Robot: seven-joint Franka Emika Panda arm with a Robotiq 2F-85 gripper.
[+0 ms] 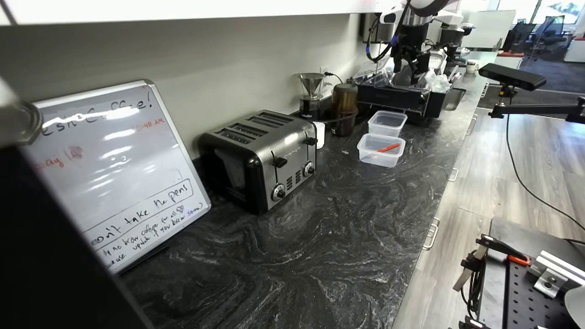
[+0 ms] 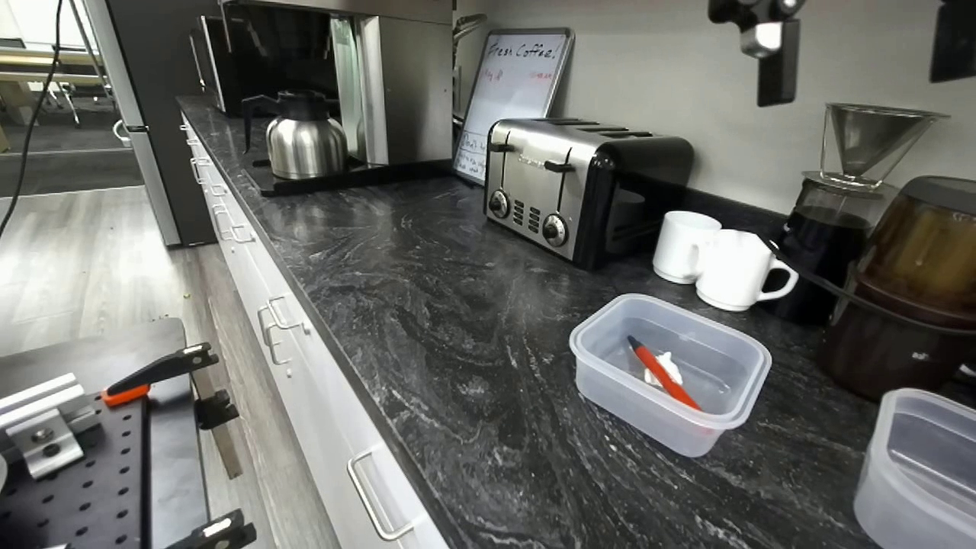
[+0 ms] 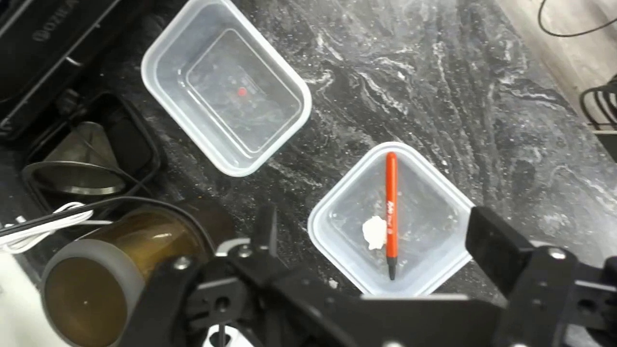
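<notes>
High over the counter, my gripper is open in the wrist view, its two dark fingers [image 3: 498, 246] wide apart and nothing held. Past them, lower down, a clear plastic container [image 3: 332, 251] holds a red-orange pen [image 3: 392, 208] with a dark tip and a small white lump [image 3: 374, 232]. Another clear container [image 3: 167, 95] has a small red spot at its bottom and stands apart from the first. In exterior view 2, the fingers [image 2: 775, 73] hang at the top edge, well above the pen's container [image 2: 631, 402].
A steel toaster [image 2: 540, 192], white mugs [image 2: 686, 247], a glass coffee dripper [image 2: 874, 137] and a brown canister [image 2: 924, 265] line the wall side. Behind the containers is a black dish rack [image 1: 392, 98]. The counter [image 1: 329, 246] in front of the toaster is clear.
</notes>
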